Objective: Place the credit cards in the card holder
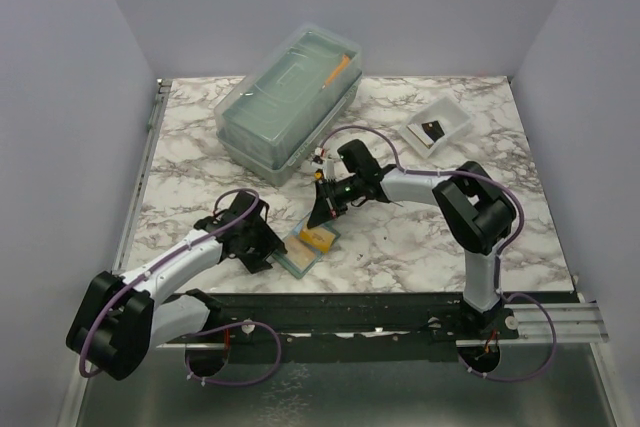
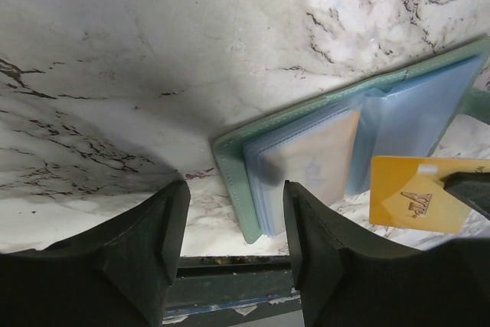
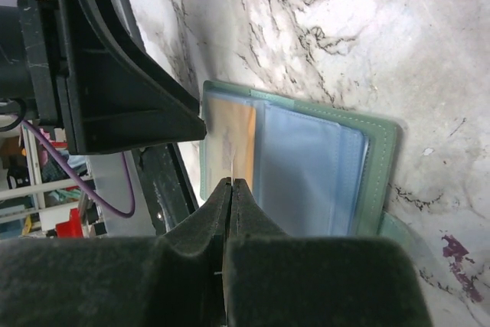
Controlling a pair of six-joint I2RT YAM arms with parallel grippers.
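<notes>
The grey-green card holder (image 1: 297, 256) lies open on the marble surface near its front edge. In the left wrist view, a tan card (image 2: 312, 160) shows behind its clear sleeve, beside a blue sleeve (image 2: 417, 109). My right gripper (image 1: 315, 221) is shut on a yellow card (image 1: 320, 237), held above the holder; the same yellow card (image 2: 417, 195) appears at the right of the left wrist view. Seen from the right wrist, the card is edge-on and hardly visible. My left gripper is part open at the holder's left end, nothing gripped between its fingers.
A large lidded green box (image 1: 290, 97) stands at the back left. At the back right is a white tray (image 1: 447, 115) with a dark item in it. A yellow-and-black tool (image 1: 319, 175) lies partly hidden behind the right gripper. The front right of the surface is clear.
</notes>
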